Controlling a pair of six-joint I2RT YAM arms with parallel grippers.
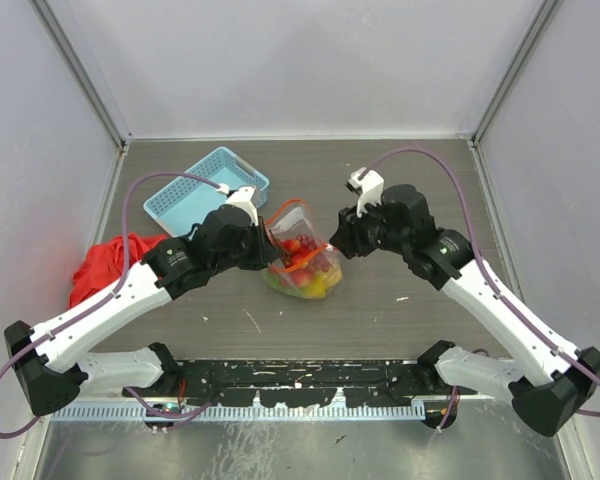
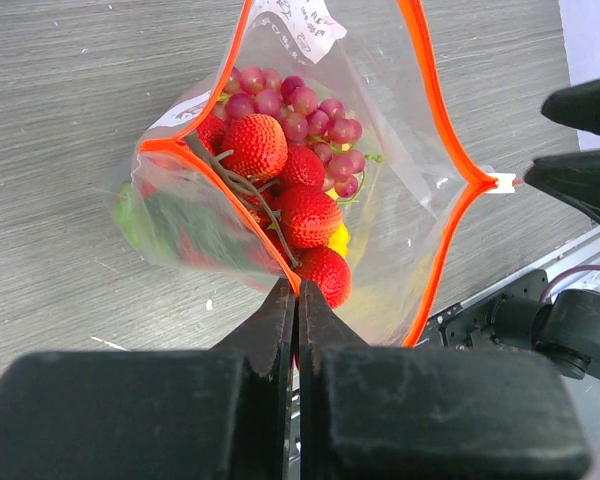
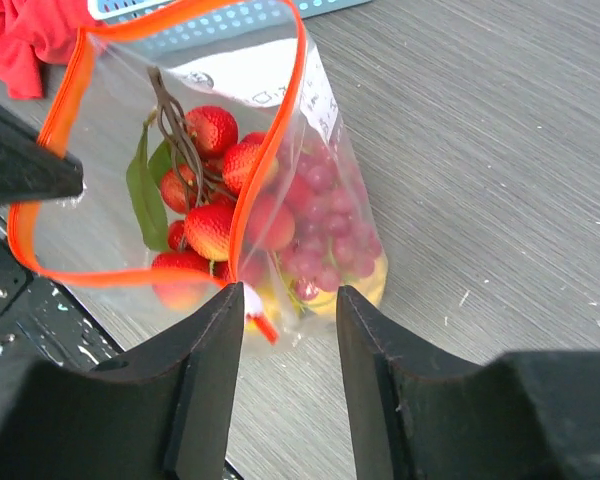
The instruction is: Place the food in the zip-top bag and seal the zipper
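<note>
The clear zip top bag [image 1: 310,246] stands open in mid-table, its mouth edged in orange. Inside lie strawberries [image 2: 307,215], pink grapes [image 2: 315,125], green leaves [image 3: 145,190] and something yellow [image 1: 313,288]. In the left wrist view my left gripper is shut on the bag's orange edge at one side of the mouth. On the opposite side, my right gripper [image 1: 340,247] has its fingers apart. The orange zipper's end tab [image 3: 265,325] lies just ahead of these fingers, near the left one; nothing is visibly pinched.
Behind my left arm is an empty light blue basket [image 1: 188,188]. A crumpled red cloth [image 1: 105,268] lies at the far left. To the right of the bag the grey tabletop [image 1: 430,165] is mostly clear.
</note>
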